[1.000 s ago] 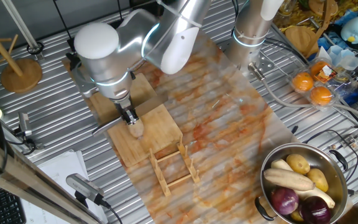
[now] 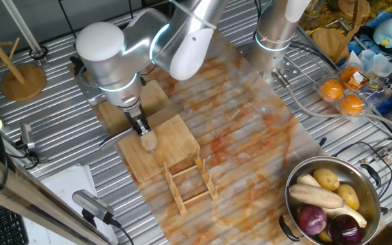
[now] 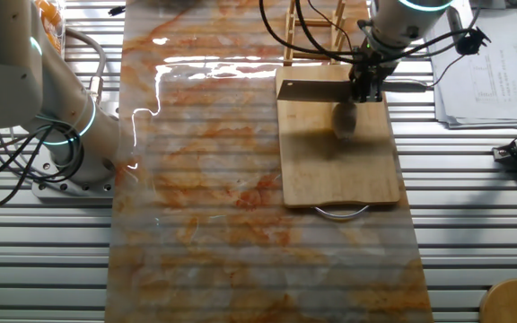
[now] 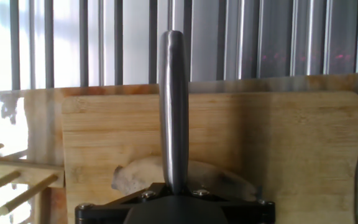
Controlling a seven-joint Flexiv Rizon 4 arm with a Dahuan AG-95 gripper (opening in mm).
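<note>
My gripper point(image 2: 141, 128) is shut on a knife and hangs over the wooden cutting board point(image 3: 339, 175). The knife's metal handle point(image 4: 174, 106) sticks out on one side of the fingers, and its broad blade point(image 3: 315, 91) on the other. Under the gripper a pale, elongated vegetable point(image 2: 148, 141) lies on the board; in the wrist view the same vegetable point(image 4: 142, 175) runs crosswise beneath the handle, partly covered by the gripper. Whether the blade's edge touches the vegetable cannot be made out.
A small wooden rack point(image 2: 191, 184) stands at one end of the board. To the right is a steel pot point(image 2: 293, 194) with potatoes, purple onions and long pale vegetables. The marbled mat point(image 3: 214, 197) beside the board is mostly bare. Papers point(image 3: 485, 76) lie past the knife handle.
In exterior view 1 the upper arm swung a little left. The knife has tilted slightly with it, staying over the board. The vegetable shows no clear shift.
</note>
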